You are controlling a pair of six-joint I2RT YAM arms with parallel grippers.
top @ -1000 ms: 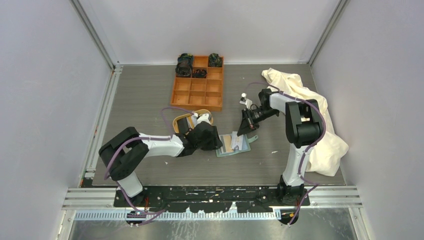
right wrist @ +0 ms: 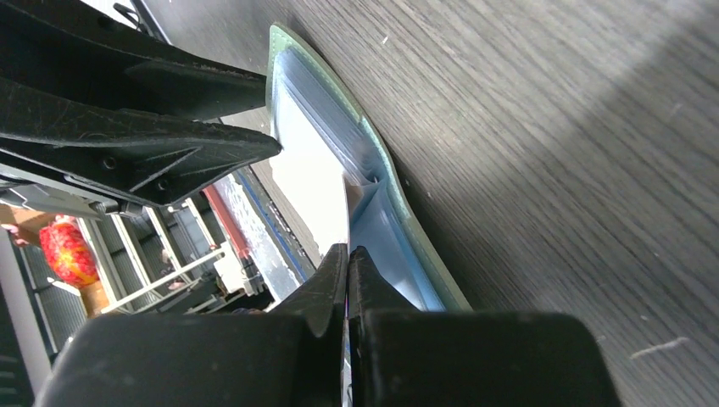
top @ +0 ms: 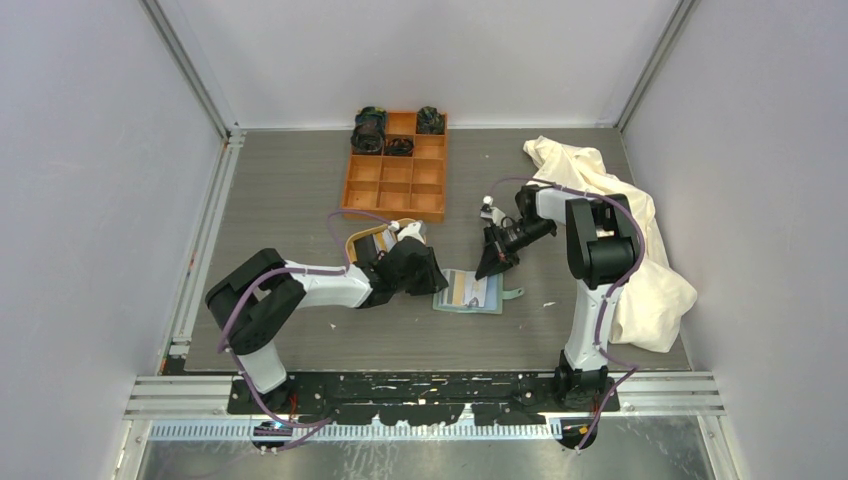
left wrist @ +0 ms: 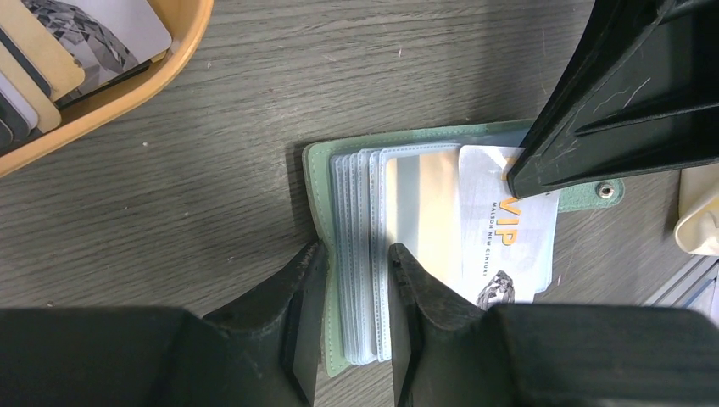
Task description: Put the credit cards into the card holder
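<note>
The open card holder (top: 467,308), pale green with clear sleeves, lies flat on the table between both grippers. My right gripper is shut on the edge of a white VIP card (left wrist: 517,229). That card lies across the right part of the top sleeve, beside a beige card (left wrist: 437,203) that shows through the clear plastic. How deep the white card sits is hard to tell. At the holder's left edge, my left gripper is part open, its fingers (left wrist: 307,280) astride the bound side and stacked sleeves.
A yellow-rimmed basket (left wrist: 127,100) with several cards stands behind the left arm. An orange compartment tray (top: 395,190) with black bags is at the back, and cream cloth (top: 640,290) covers the right side. In front of the holder the table is clear.
The holder has turned a little and now lies straighter. My left gripper has shifted slightly right and toward the back against its edge; the right gripper has moved slightly downward with the white card.
</note>
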